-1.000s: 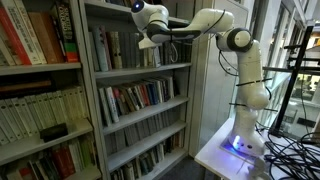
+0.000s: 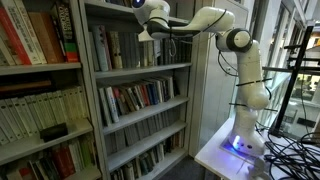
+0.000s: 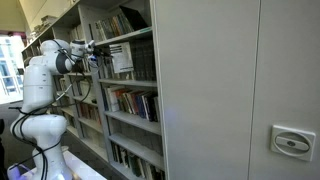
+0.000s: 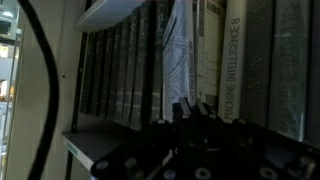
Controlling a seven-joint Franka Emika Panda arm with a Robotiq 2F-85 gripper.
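In the wrist view my gripper is at the bottom edge of a row of upright books. Its dark fingers look closed at the foot of a pale, patterned book [image 4: 178, 62], which stands a little forward of its neighbours and leans slightly. The exact contact is dark and hard to see. To its right is a cream book [image 4: 208, 50], then a white spine reading "Machine Intelligence" [image 4: 233, 58]. In the first exterior view the arm [image 2: 205, 18] reaches across to the upper shelves, where its gripper end is small and unclear.
Dark matching volumes [image 4: 125, 70] fill the row on the left, above a pale shelf edge [image 4: 95, 140]. A grey upright [image 4: 45, 90] and a black cable [image 4: 48, 80] are at the far left. More dark books [image 4: 290, 70] crowd the right side.
The upper arm and wrist have shifted slightly up in the first exterior view. The shelves and the arm's base look the same.
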